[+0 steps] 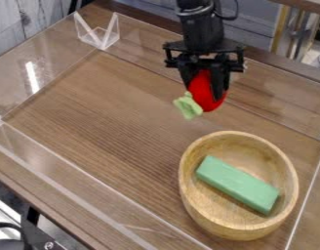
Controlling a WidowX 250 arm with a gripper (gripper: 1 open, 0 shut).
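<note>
My black gripper point(202, 70) is shut on a red object point(206, 90) with a light green part point(187, 104) at its lower left, held above the table point(98, 127) in the upper middle of the view. A round wooden bowl point(202, 220) at the lower right holds a green block point(237, 184).
A clear V-shaped plastic item point(95, 29) is at the upper left. The table's left and centre are clear. A raised clear plastic edge runs along the back right. A dark cable shows at the bottom left corner.
</note>
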